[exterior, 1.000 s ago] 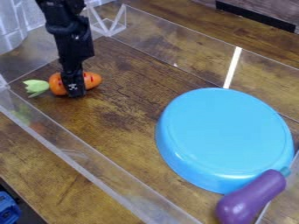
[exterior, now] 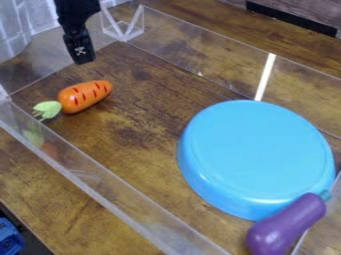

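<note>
An orange toy carrot (exterior: 86, 97) with red stripes and a pale green top lies on the wooden surface at the left. Up and behind it, at the top left, hangs my black gripper (exterior: 78, 49), apart from the carrot and partly cut off by the frame's edge. Whether its fingers are open or shut is hard to make out.
A large blue upturned round object (exterior: 253, 154) fills the right, with a purple toy eggplant (exterior: 286, 223) at its lower edge. Clear plastic walls border the area. The middle of the wood is bare. Something blue sits at the bottom left.
My gripper has risen up and back from over the carrot to the top left. The carrot now lies uncovered, slightly shifted and angled, its top nearer the front.
</note>
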